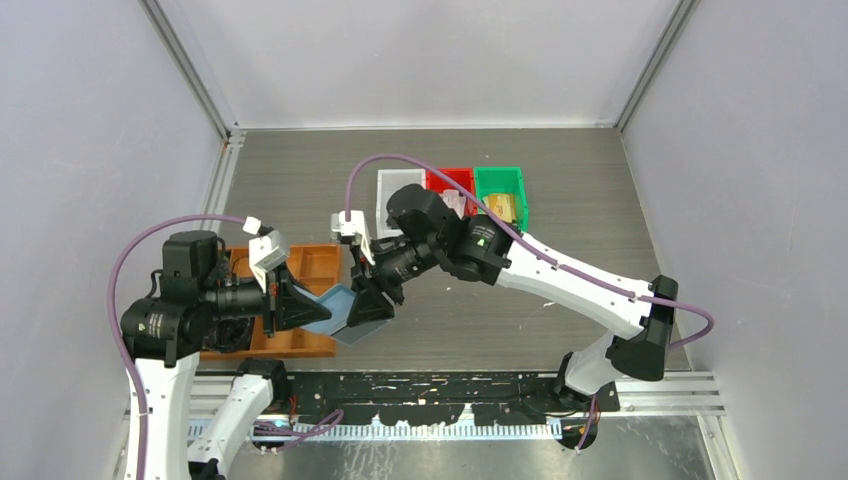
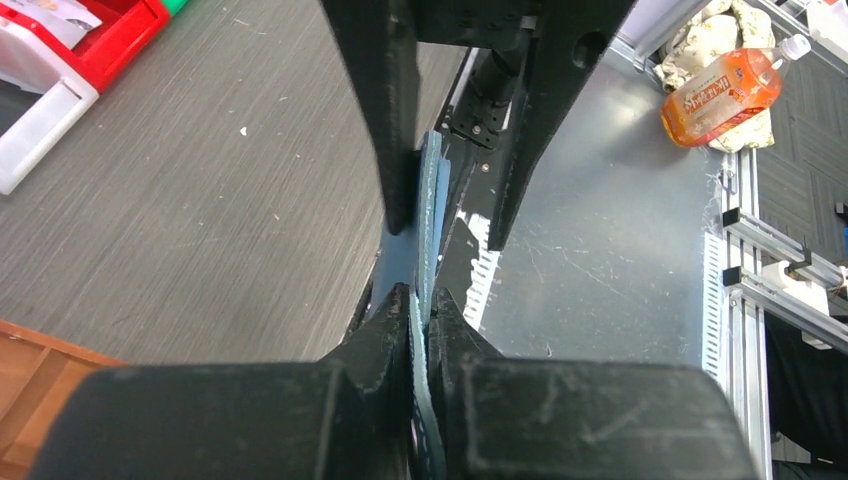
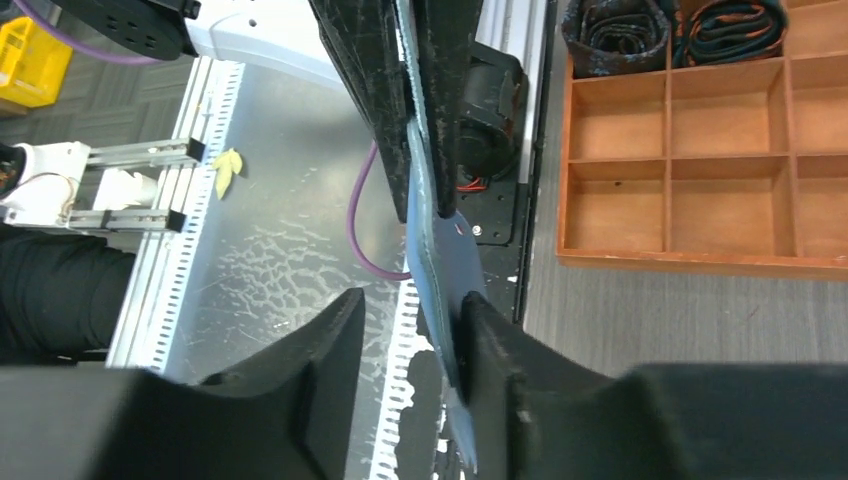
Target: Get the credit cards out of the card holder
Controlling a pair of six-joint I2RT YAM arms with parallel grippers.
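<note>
A light-blue card holder [image 1: 340, 298] hangs in the air between my two arms, its near part darker grey. My left gripper [image 1: 327, 313] is shut on one end of it; in the left wrist view the holder [image 2: 425, 220] is seen edge-on, rising from the shut fingers. My right gripper [image 1: 372, 309] is at the opposite end, its fingers apart. Seen from the right wrist, one finger [image 3: 480, 330] lies right against the holder's side, while the other finger [image 3: 335, 335] stands clear of it. I cannot make out separate cards.
Below the left gripper lies an orange compartment tray [image 1: 318, 265] with dark rolled items in part of it. White [image 1: 400, 178], red [image 1: 456, 174] and green [image 1: 512, 180] bins stand at the back, partly behind the right arm. The table is clear to the right of the bins.
</note>
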